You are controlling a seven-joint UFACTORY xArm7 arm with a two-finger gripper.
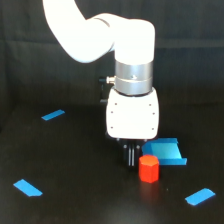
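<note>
A red block stands upright on the dark table, just in front of the blue square. My gripper points down, a little to the left of the block. Its dark fingers are close together, and no object shows between them. Against the dark background their tips are hard to make out. Whether the right finger touches the block cannot be told from here.
Blue tape strips mark the table at the back left, front left and front right. The dark table is otherwise bare, with wide free room on the left.
</note>
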